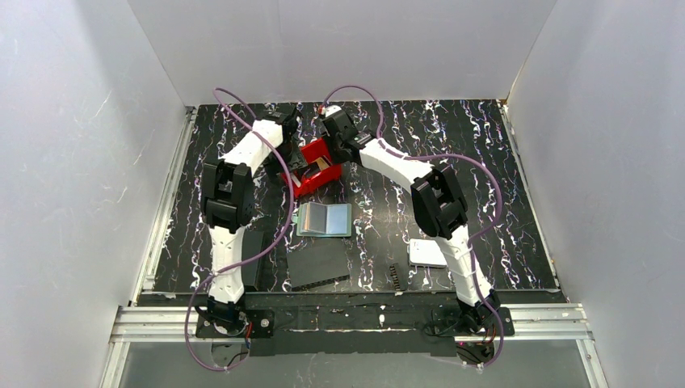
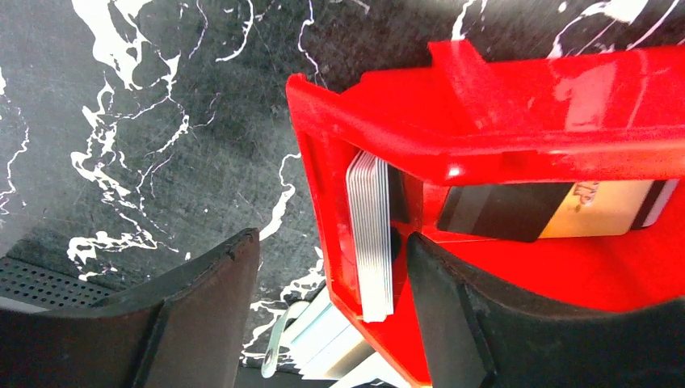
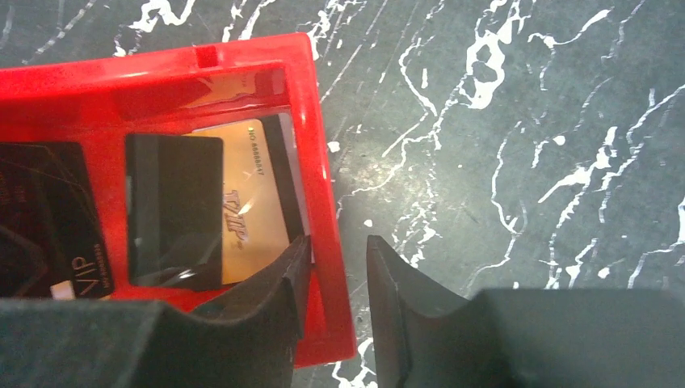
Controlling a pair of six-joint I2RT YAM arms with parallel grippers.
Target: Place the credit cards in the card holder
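The credit cards, among them a black-and-gold card (image 3: pixel 252 190) and a dark VIP card (image 3: pixel 50 218), lie in a red box (image 1: pixel 327 179). The card holder (image 1: pixel 338 220) lies spread open in front of it. My left gripper is open at the box's left end, one finger outside the wall and the other inside; a stack of cards stands on edge against that wall between them. At the other end, my right gripper is partly open astride the wall, its left finger inside and its right finger outside with a visible gap.
Nearer the front lie a dark flat pad (image 1: pixel 318 263), a small black strip (image 1: pixel 395 276) and a white box (image 1: pixel 427 253). Another dark slab (image 1: pixel 252 250) is partly under the left arm. Bare marbled table stretches to the right of the red box.
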